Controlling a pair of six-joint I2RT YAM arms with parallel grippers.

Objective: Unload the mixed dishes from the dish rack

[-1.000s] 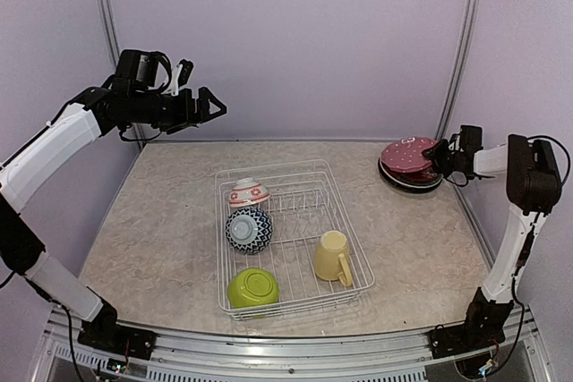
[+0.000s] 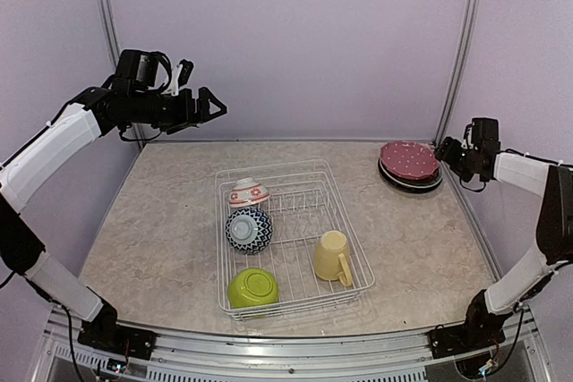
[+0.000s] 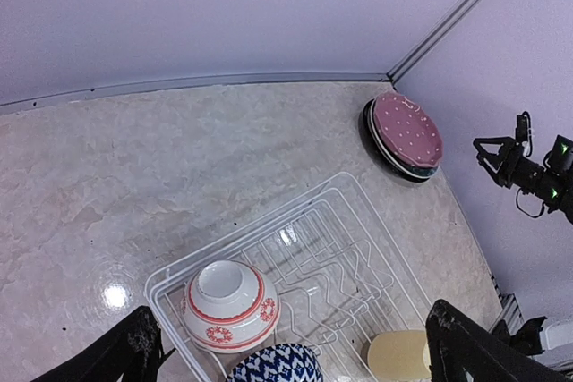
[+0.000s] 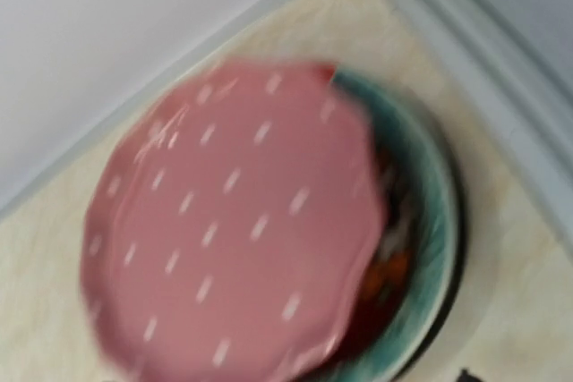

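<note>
The white wire rack (image 2: 354, 257) holds a red-patterned white bowl (image 2: 248, 191), a blue patterned bowl (image 2: 251, 230), a green bowl (image 2: 252, 289) and a yellow mug (image 2: 329, 255). At the back right, a pink spotted plate (image 4: 228, 221) tops a stack with a teal-rimmed plate (image 4: 430, 221) showing beneath, blurred in the right wrist view. My right gripper (image 2: 452, 155) is raised just right of the stack, holding nothing visible; whether it is open or shut is unclear. My left gripper (image 2: 206, 106) is open and empty, high above the left of the rack.
The counter (image 2: 152, 239) is clear left of the rack and in front of the plate stack. Walls border it at the back and both sides.
My right gripper has drawn back to the right, away from the plate stack, as its arm swung right. The pink plate lies on the stack. The left arm is still.
</note>
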